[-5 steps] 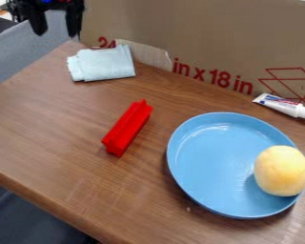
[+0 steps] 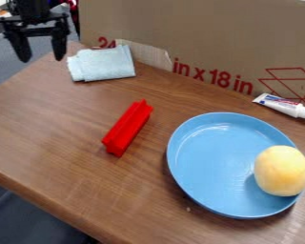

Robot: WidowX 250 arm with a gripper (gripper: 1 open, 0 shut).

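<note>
My black gripper point(image 2: 39, 40) hangs open at the top left edge of the view, above and left of a folded pale cloth point(image 2: 100, 64), with nothing seen between its fingers. A red oblong object point(image 2: 127, 128) lies in the middle of the wooden table. At the right, a blue plate point(image 2: 209, 162) holds a round yellow object point(image 2: 281, 172) on its right side. A white toothpaste tube point(image 2: 284, 106) lies behind the plate.
A large cardboard box point(image 2: 213, 38) stands along the back of the table point(image 2: 66, 133). The table's left part is clear, with its edge running toward the bottom left.
My gripper was higher a second ago, and has since moved down and slightly left. The objects on the table look unmoved.
</note>
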